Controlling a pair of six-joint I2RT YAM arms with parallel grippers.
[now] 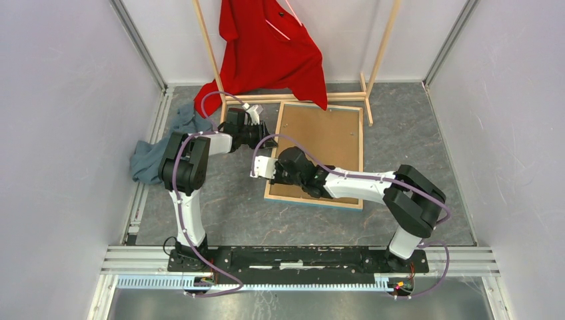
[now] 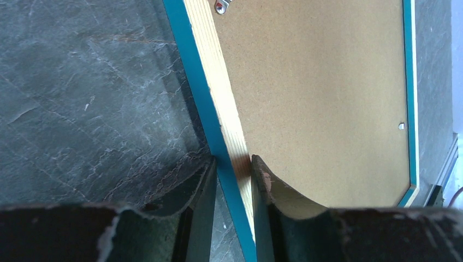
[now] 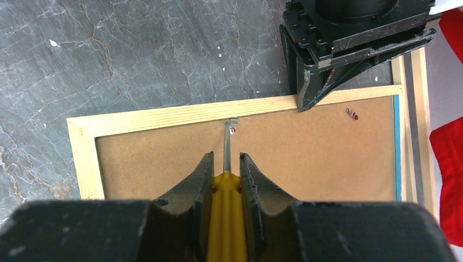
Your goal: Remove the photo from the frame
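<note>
The picture frame (image 1: 320, 133) lies face down, brown backing board (image 3: 306, 147) up, with wooden border and metal clips. My left gripper straddles the frame's left side (image 2: 213, 82), one finger on each side of the strip. My right gripper is shut on a yellow-handled tool (image 3: 226, 218) with a thin metal blade, whose tip is at a clip (image 3: 233, 123) on the border's inner edge, over the board. Another clip (image 3: 351, 114) sits farther along the board.
A wooden rack (image 1: 383, 40) with a red garment (image 1: 266, 53) stands behind the frame. A blue-grey cloth (image 1: 150, 160) lies at the left. Grey floor is clear right of the frame.
</note>
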